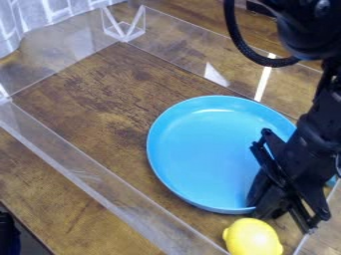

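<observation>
A black gripper reaches down at the right over the right side of a round blue plate, its fingers low near the plate's front-right rim. I cannot tell whether it is open or shut, or whether anything is between the fingers. A yellow lemon-like object lies just in front of the plate, below the gripper.
Clear plastic walls surround the wooden surface. The board's left and back part is bare. A white patterned cloth is at the top left, and a black cable arches over the top right.
</observation>
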